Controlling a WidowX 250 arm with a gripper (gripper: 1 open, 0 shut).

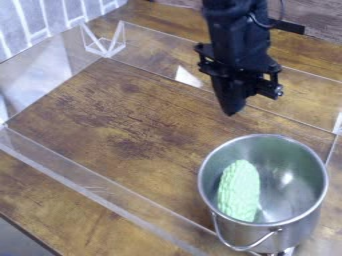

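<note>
A green corn cob [239, 190] lies inside a steel pot [299, 205] with a wire handle at the lower right. My black gripper [230, 102] hangs above and behind the pot, at the upper middle, apart from both pot and corn. Nothing shows held by it; whether its fingers are open or shut is unclear.
The wooden surface [114, 130] is bare to the left and middle, bordered by clear plastic edging. A grey wall with a white brick pattern [40, 22] runs along the back left corner.
</note>
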